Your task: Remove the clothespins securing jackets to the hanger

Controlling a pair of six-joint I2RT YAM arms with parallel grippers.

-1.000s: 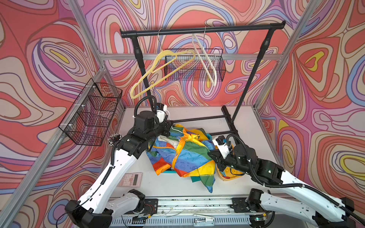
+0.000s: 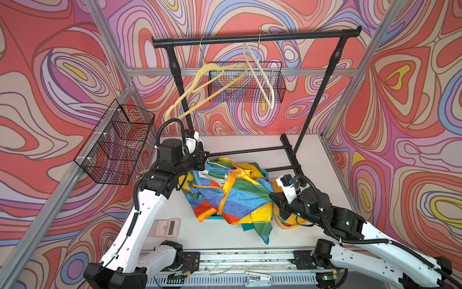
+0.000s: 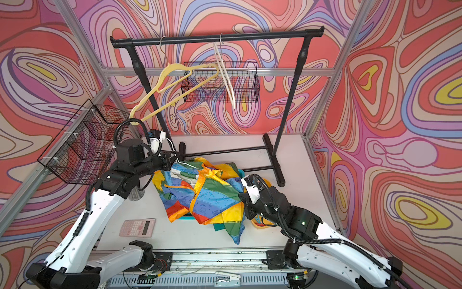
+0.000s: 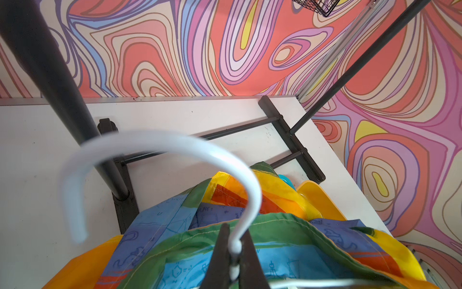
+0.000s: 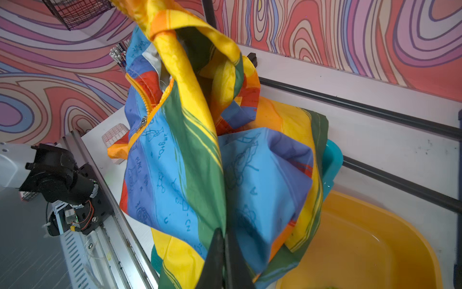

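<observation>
A multicoloured jacket (image 2: 226,192) lies bunched in the middle of the table, its orange zipper (image 5: 137,89) partly undone. My left gripper is shut on the neck of a white hanger, whose hook (image 4: 168,141) curls up above the fingers. One white arm of this hanger (image 4: 332,284) runs right, against the jacket's collar area. At the jacket's right side, my right gripper is shut with the green and blue fabric (image 5: 207,192) drawn to its fingertips. No clothespin can be made out on the jacket.
A yellow hanger (image 2: 185,98) and a white one (image 2: 262,77) hang from the black rack (image 2: 255,38) overhead. Beside the right gripper stands a yellow bin (image 5: 365,231). A pink calculator (image 2: 164,227) lies front left, where the table is mostly clear.
My left gripper has shifted left with the white hanger. The right gripper has moved slightly right and down, while the jacket stays almost in place.
</observation>
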